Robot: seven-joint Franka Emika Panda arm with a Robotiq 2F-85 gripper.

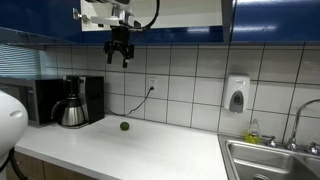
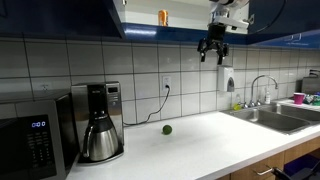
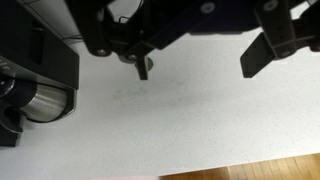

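Observation:
My gripper point(image 1: 117, 59) hangs high over the counter, up by the wall cupboards, with its fingers pointing down. In the wrist view the two fingers point(image 3: 258, 58) stand wide apart, and counter shows between them, with a small green thing just beside the left finger. Far below it, a small round green thing point(image 1: 125, 126) rests on the white counter point(image 2: 205, 145). Exterior view 2 shows the same green thing point(image 2: 167, 129) near the back wall. An orange item point(image 2: 163, 18) is up in the open cupboard.
A coffee maker with a steel jug point(image 2: 101, 135) and a microwave point(image 2: 38, 138) occupy the counter's left end. At the right are the sink point(image 1: 262, 160), a soap dispenser point(image 1: 237, 93) and a soap bottle point(image 1: 254, 131). The middle of the counter is clear.

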